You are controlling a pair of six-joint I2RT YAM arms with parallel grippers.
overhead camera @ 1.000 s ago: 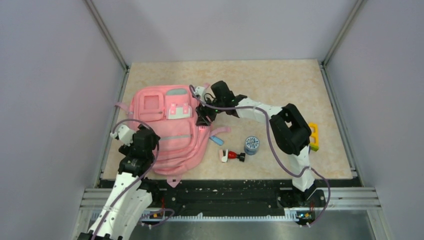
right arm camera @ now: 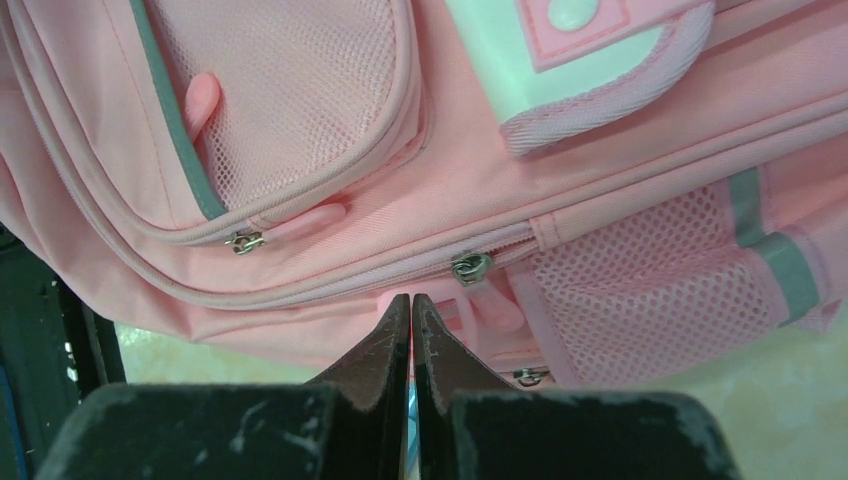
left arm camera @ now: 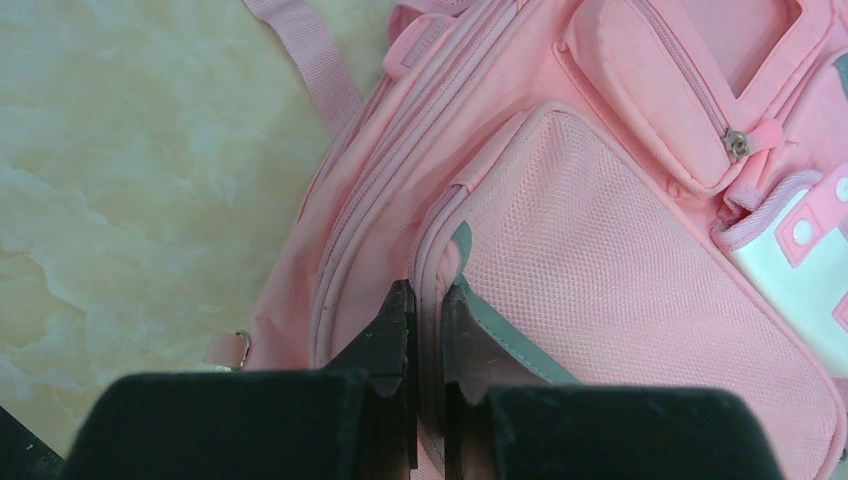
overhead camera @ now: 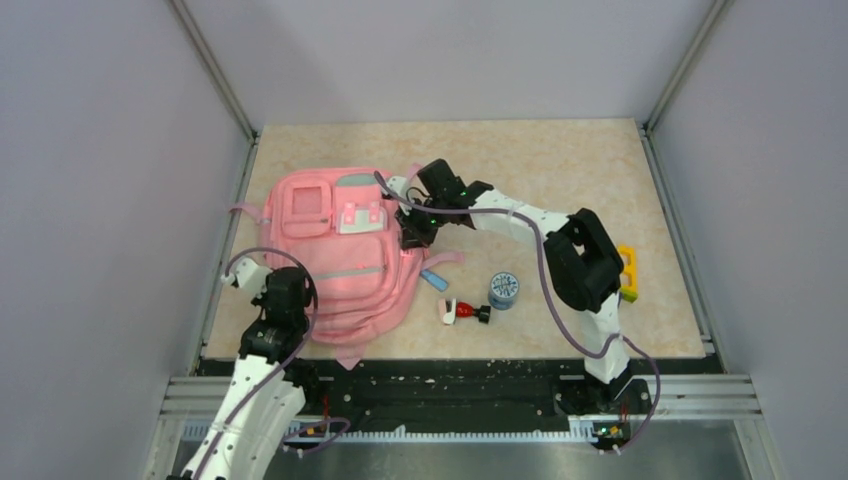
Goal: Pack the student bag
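Note:
A pink backpack (overhead camera: 345,290) lies flat on the table at the left. In the left wrist view, my left gripper is shut on the piped, zipped edge of the bag's front pocket (left arm camera: 600,240). Over the opposite side of the bag, my right gripper is shut with nothing visible between its fingers. Its tips are just left of a zipper slider (right arm camera: 471,267) with a pink pull tab (right arm camera: 495,305), and in front of a pink loop. Another slider (right arm camera: 245,241) shows on the front pocket.
Right of the bag lie a blue object (overhead camera: 434,280), a red, white and black item (overhead camera: 465,312) and a round blue can (overhead camera: 504,290). A yellow object (overhead camera: 627,272) lies at the far right. The back right table is clear.
The left gripper has shifted slightly down. The right gripper has moved a little to the right at the bag's side. Its fingers closed beside the zipper's pink pull tab and missed it.

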